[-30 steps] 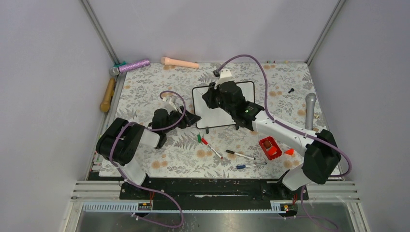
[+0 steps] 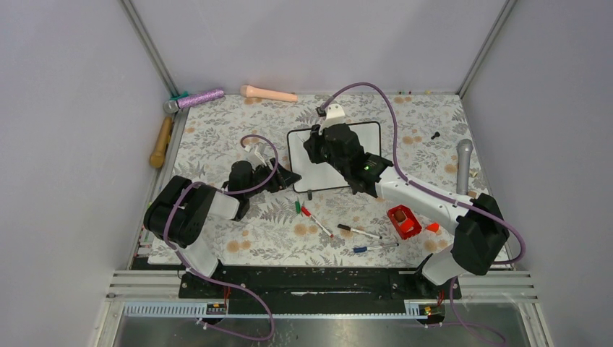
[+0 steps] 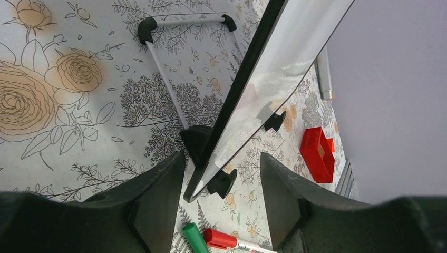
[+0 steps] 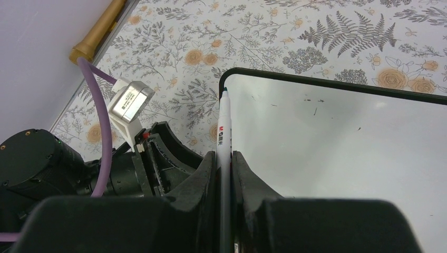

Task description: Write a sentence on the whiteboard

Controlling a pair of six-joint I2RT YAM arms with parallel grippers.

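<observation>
The whiteboard [image 2: 322, 176] stands on a stand near the middle of the table. My left gripper is open around its lower left corner, with the board's edge between the fingers but no clear grip. My right gripper is shut on a white marker [image 4: 224, 121], whose green tip points up over the board's upper left corner in the right wrist view; whether it touches cannot be told. A few small dark marks [image 4: 315, 112] show on the board.
A green cap [image 2: 298, 207], a red marker [image 2: 317, 222], a black marker [image 2: 359, 232] and a blue marker [image 2: 375, 247] lie in front of the board. A red box [image 2: 396, 213] sits front right; microphone-like objects line the left, back and right edges.
Compared with one second ago, my right arm has shifted very slightly over the board. My left arm shows almost no movement.
</observation>
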